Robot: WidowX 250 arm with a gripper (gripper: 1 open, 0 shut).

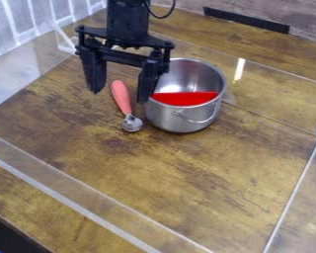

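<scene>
My black gripper [121, 71] is open in the upper middle, its two dark fingers hanging apart above a utensil with a pink handle [121, 97] and a metal end [131, 123]. To the right of the utensil stands a steel pot [184, 115] with a wire handle and a red piece [185, 99] inside. The gripper's right side partly overlaps the pot's left rim in the view; whether it touches the pot cannot be told.
The wooden tabletop [147, 188] is clear in the front and on the right. A pale railing runs along the upper left edge, and a dark strip lies at the back right.
</scene>
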